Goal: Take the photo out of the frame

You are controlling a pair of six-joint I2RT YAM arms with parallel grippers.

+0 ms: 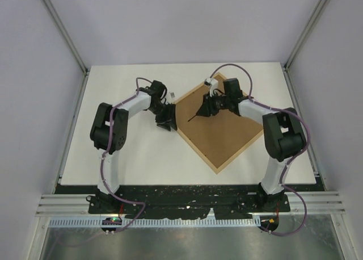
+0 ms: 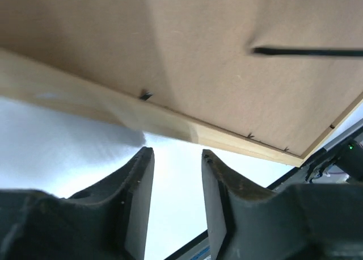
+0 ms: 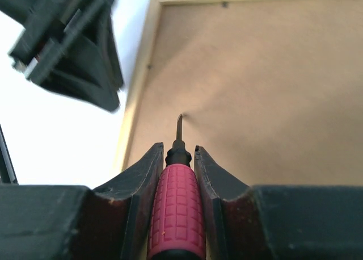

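A light wooden photo frame (image 1: 199, 153) lies turned on the table, its brown backing board (image 1: 224, 138) facing up and hiding any photo. Small dark metal tabs (image 2: 146, 94) stand along the frame's inner edge in the left wrist view; one sticks up. My right gripper is shut on the red handle of a thin-tipped tool (image 3: 177, 209), whose dark shaft reaches over the board. Whether its tip touches the board I cannot tell. My left gripper stands part open beside the frame's left side, with nothing between its fingers.
The white table (image 1: 122, 163) is bare to the left of the frame and in front of it. Both grippers work close together near the frame's left corner. A dark strip (image 1: 170, 195) runs along the table's front edge.
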